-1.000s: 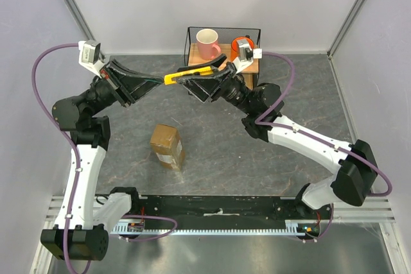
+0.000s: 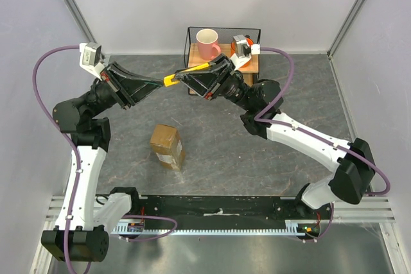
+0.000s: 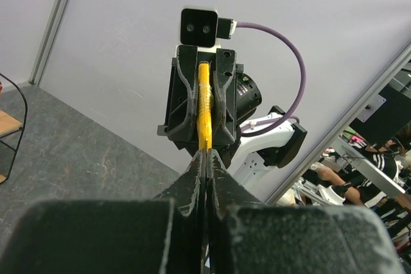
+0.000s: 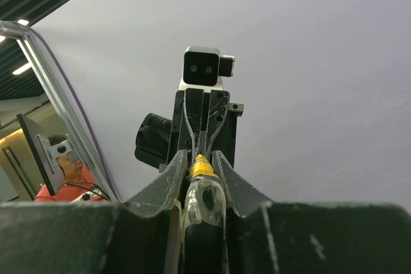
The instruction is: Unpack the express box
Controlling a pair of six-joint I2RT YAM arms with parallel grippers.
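Observation:
A cardboard box [image 2: 166,139] with a pale label stands on the grey floor, closed as far as its visible faces show. Above and behind it, a slim yellow and black tool [image 2: 170,81], apparently a cutter, hangs level between both arms. My left gripper [image 2: 161,83] is shut on the tool's left end; its fingers meet in the left wrist view. From the other side, my right gripper [image 2: 182,77] has closed around the tool's body, with the yellow edge [image 3: 204,104] showing between its fingers. In the right wrist view the tool's yellow tip [image 4: 203,167] points at the left gripper.
At the back, a wire-framed wooden rack [image 2: 194,59] holds a pink mug [image 2: 208,44] and an orange item [image 2: 251,44], partly covered by the right gripper. Open floor [image 2: 237,158] lies right of the box. Walls close in both sides.
The right gripper's fingers have come together around the tool, which stood free between them a second ago. The left arm and the box have stayed in place.

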